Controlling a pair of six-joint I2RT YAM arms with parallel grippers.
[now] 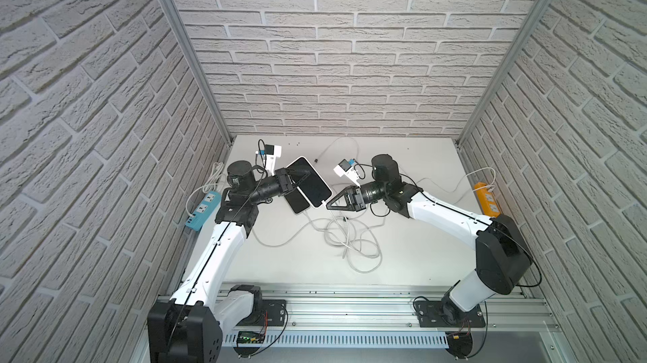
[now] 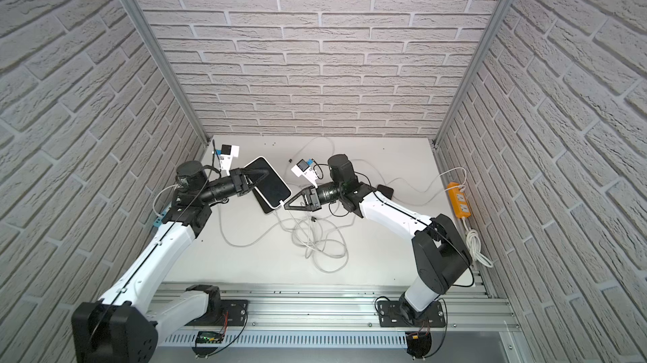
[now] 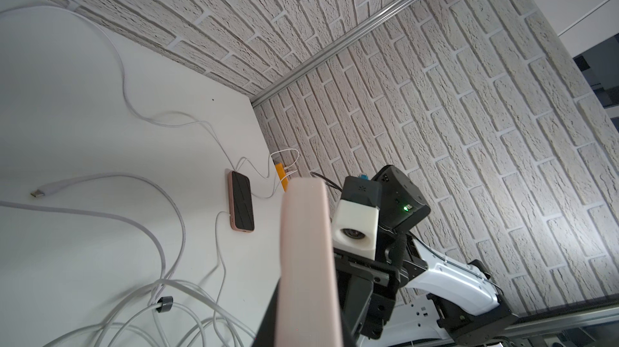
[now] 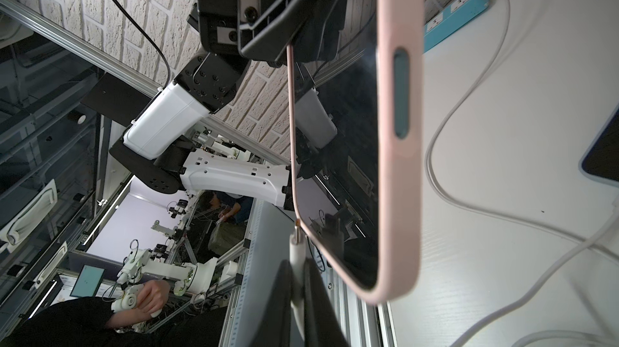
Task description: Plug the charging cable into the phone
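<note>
A pink-cased phone (image 1: 308, 181) is held tilted up by my left gripper (image 1: 296, 177), shut on it; its edge fills the lower middle of the left wrist view. My right gripper is shut on the white plug of the charging cable (image 4: 296, 250). The plug's tip sits at the phone's bottom corner edge in the right wrist view; whether it is inside the port I cannot tell. In both top views the right fingertips are just right of and below the phone's lower corner.
Another phone (image 3: 241, 200) lies on the table (image 3: 77, 121), and a further dark one (image 1: 294, 204) lies under the held phone. Loose cables coil at the middle. A blue power strip (image 1: 202, 210) is at left, an orange one (image 1: 486, 198) at right.
</note>
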